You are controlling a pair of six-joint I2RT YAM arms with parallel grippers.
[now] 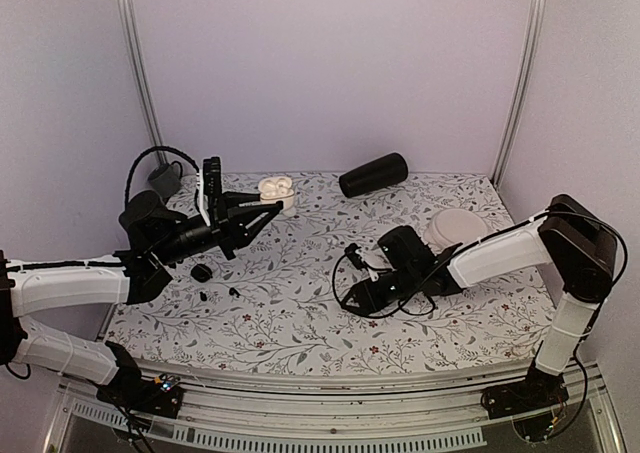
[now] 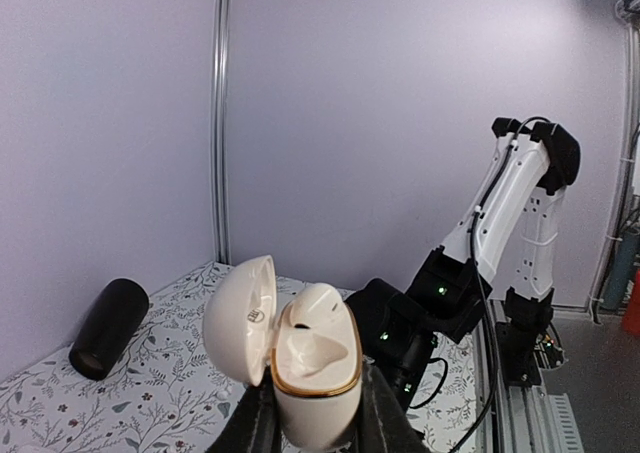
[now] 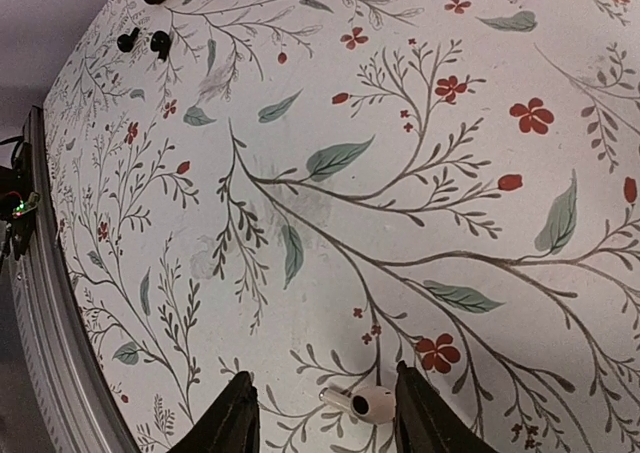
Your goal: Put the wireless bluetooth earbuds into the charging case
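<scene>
In the left wrist view, a white charging case [image 2: 318, 358] stands with its lid [image 2: 240, 318] swung up. My left gripper [image 1: 278, 206] is shut on its lower body, holding it above the table at the left. Inside the case are hollows; I see no earbud in them. A white earbud [image 3: 362, 403] lies on the table in the right wrist view, between the parted fingers of my right gripper. They stand open with gaps at the earbud's sides. In the top view the right gripper hides that earbud. A small white piece [image 1: 332, 240], maybe another earbud, lies farther back.
A black case [image 1: 201, 272] and two black earbuds [image 1: 234, 291] lie at the left. At the back are a black cylinder [image 1: 374, 175] and a grey mug [image 1: 165, 178]. A white round box [image 1: 458, 225] sits behind the right arm. Mid-table is mostly clear.
</scene>
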